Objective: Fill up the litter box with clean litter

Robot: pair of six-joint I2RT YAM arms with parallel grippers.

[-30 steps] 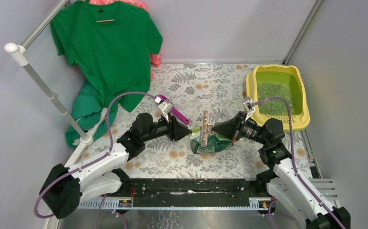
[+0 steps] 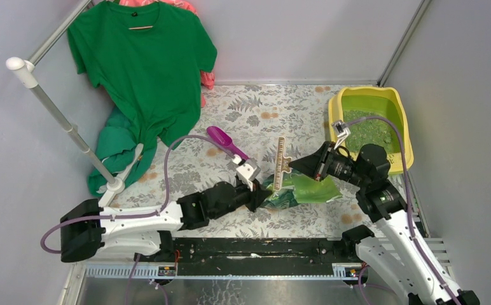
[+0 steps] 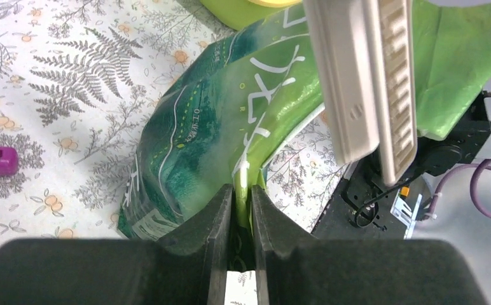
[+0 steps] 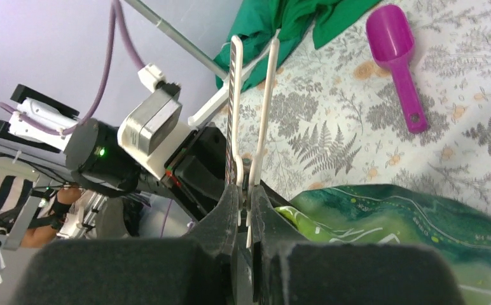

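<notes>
A dark and light green plastic bag [image 2: 316, 189] lies near the front middle of the floor. My left gripper is shut on a pinched fold of the bag's light green edge. A pale long-toothed clip [image 2: 279, 164] stands upright above the bag, its handle held between the fingertips of my right gripper. In the right wrist view, the clip's two long bars are slightly apart, with no bag between them. The yellow litter box [image 2: 408, 136] stands at the right with green granules inside; the right arm partly covers it. The bag's contents are hidden.
A purple scoop [image 2: 219, 135] lies left of the middle, beyond the left gripper. At the far left, a green shirt [image 2: 144, 54] hangs on a rack with a metal pole [image 2: 71, 127]. Patterned floor is free at the back middle.
My left gripper has come right and toward the front along with the bag's edge. A light green flap now spreads to the right. The right gripper and clip have shifted slightly right and back.
</notes>
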